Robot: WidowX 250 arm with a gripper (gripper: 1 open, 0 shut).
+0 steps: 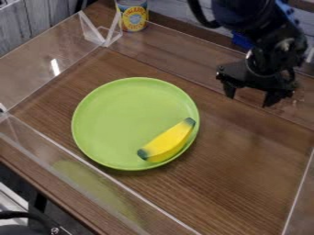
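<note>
My gripper [258,87] is a black arm end hanging over the right rear of the wooden table, open, with nothing visible between its fingers. A green plate [105,110] sits at the left, holding a yellow banana [164,141] near its front right rim.
A can [131,14] stands at the back left, beside a clear plastic piece. A blue object [241,41] is partly hidden behind the arm. The middle and front right of the wooden table [233,165] are bare. Transparent edging runs along the left.
</note>
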